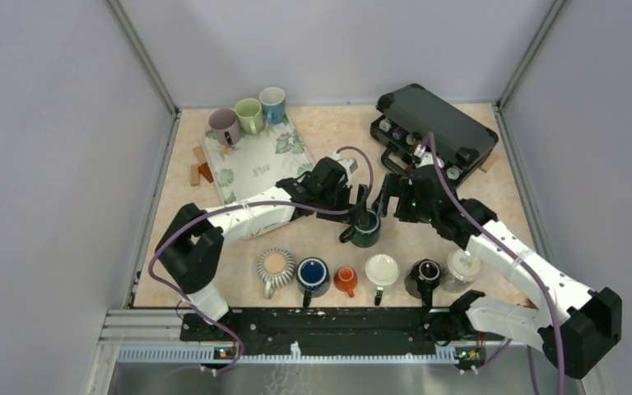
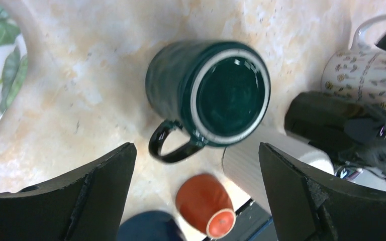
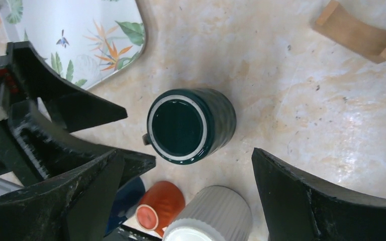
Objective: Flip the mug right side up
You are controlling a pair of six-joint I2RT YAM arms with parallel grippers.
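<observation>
The dark green mug (image 1: 365, 230) stands upside down on the table between the arms, its base ring facing up and its handle low (image 2: 208, 93). My left gripper is open above it, with nothing between its fingers. My right gripper is open over the mug from the other side, also empty; the left gripper's dark fingers show beside the mug in the right wrist view.
A leafy tray (image 1: 255, 164) with several mugs is at back left, a dark case (image 1: 436, 123) at back right. Several mugs line the front edge, including an orange one (image 1: 346, 280). Wooden blocks (image 1: 195, 174) lie left.
</observation>
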